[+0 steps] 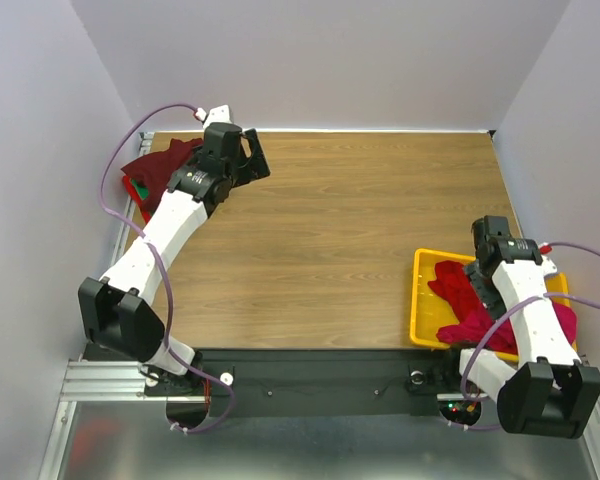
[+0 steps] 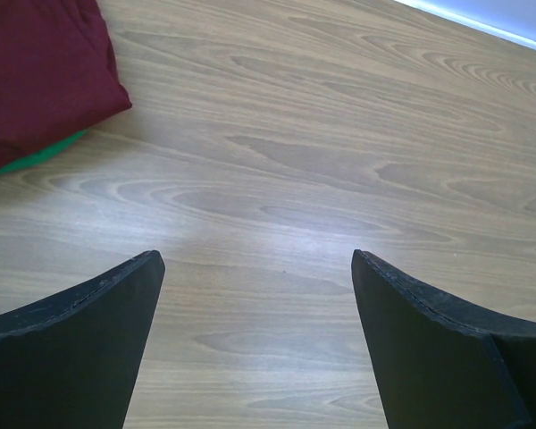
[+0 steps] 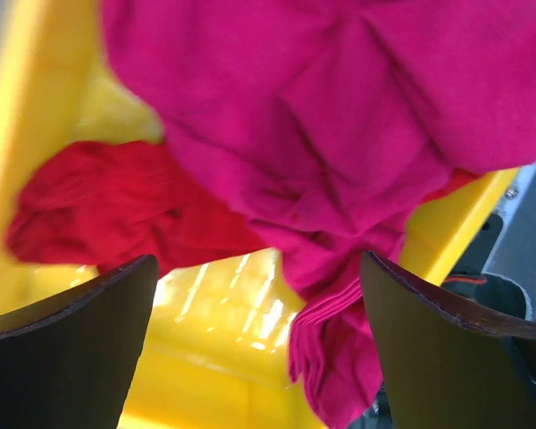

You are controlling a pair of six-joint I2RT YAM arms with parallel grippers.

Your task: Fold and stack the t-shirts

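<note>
In the yellow bin lie a magenta t-shirt [image 3: 313,116] and a red t-shirt [image 3: 134,210], both crumpled. Over them hangs my right gripper, open, with no cloth gripped between its fingers. At the table's far left rests a stack of folded shirts: a dark maroon t-shirt [image 1: 165,170] on top, with a green t-shirt [image 1: 141,190] and a red edge peeking out beneath. My left gripper [image 1: 255,157] stands open just right of that stack, above bare wood; the left wrist view shows the maroon shirt's corner [image 2: 54,80] at upper left.
The yellow bin [image 1: 417,300] occupies the table's front right corner, its walls close around my right gripper. Bare wooden table [image 1: 330,230] fills the middle. Walls bound the left, back and right sides.
</note>
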